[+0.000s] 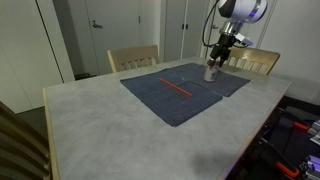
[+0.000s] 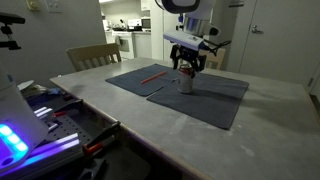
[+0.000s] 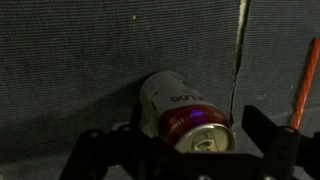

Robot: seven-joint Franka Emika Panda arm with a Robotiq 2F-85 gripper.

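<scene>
A white and red can (image 2: 185, 84) stands on the dark mat in exterior view 2; its silver lid and red band show at the bottom centre of the wrist view, where the can (image 3: 178, 108) looks tilted by the camera angle. My gripper (image 2: 187, 66) is at the top of it, with the arm reaching down from above. Dark fingers (image 3: 98, 155) flank the lid in the wrist view. The fingers stand open, and whether either finger touches the can cannot be seen. From exterior view 1 the can (image 1: 210, 74) appears small, just below the gripper (image 1: 214, 62).
A second dark mat (image 1: 170, 98) lies alongside, with a thin red stick (image 1: 176, 88) on it. The wide pale tabletop (image 1: 85, 130) is otherwise bare. Wooden chairs (image 1: 136, 57) stand behind the table.
</scene>
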